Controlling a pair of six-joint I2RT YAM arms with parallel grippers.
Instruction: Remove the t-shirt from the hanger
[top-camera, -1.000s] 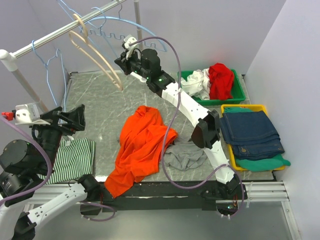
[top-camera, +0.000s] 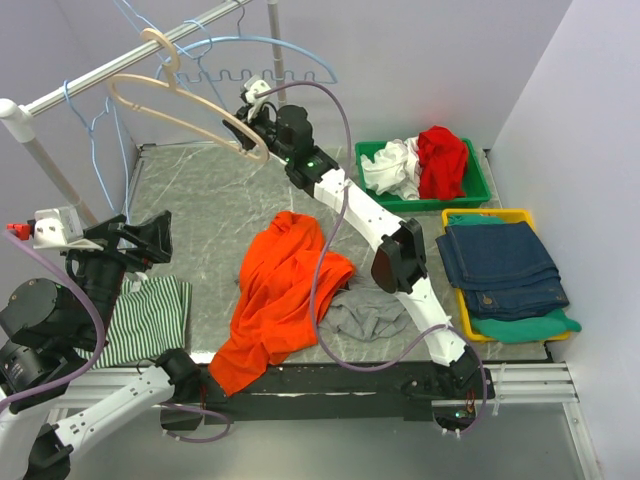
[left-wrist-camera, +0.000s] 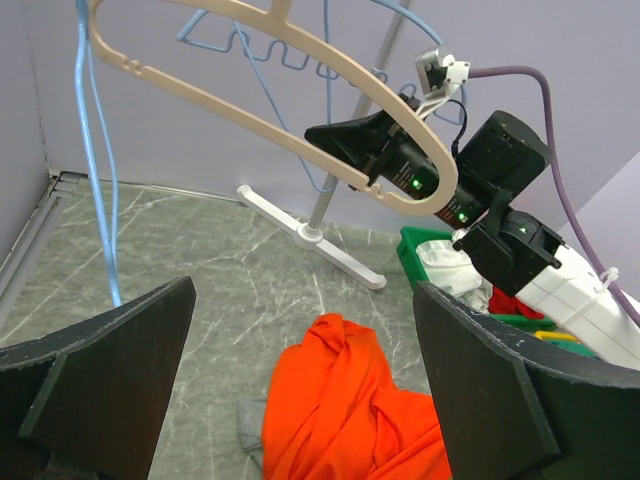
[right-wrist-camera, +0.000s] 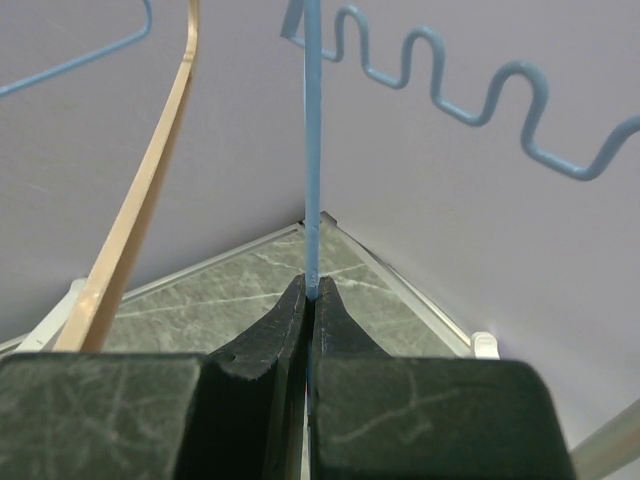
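Note:
An orange garment (top-camera: 275, 290) lies crumpled on the grey surface, off any hanger. Above it, the bare beige hanger (top-camera: 190, 125) hangs from the rail, and a bare blue hanger (top-camera: 265, 40) is behind it. My right gripper (top-camera: 240, 125) is shut beside the beige hanger's lower end. In the right wrist view a thin blue wire (right-wrist-camera: 313, 150) runs down to its fingertips (right-wrist-camera: 290, 305); whether they pinch it is unclear. At the left, my left gripper stands open, nothing between its fingers, with the orange garment seen beyond it.
Beside the orange garment is a grey cloth (top-camera: 368, 312). A green bin (top-camera: 487, 190) with white and red cloth and a yellow bin (top-camera: 465, 320) with folded jeans stand at the right. Green-striped cloth (top-camera: 150, 320) lies near the left arm. More blue hangers (top-camera: 97, 150) hang at left.
The beige hanger has turned from nearly edge-on to broadside, its lower end swinging right towards my right gripper. The blue hanger behind has shifted right. My right arm moved slightly left; the left stayed put.

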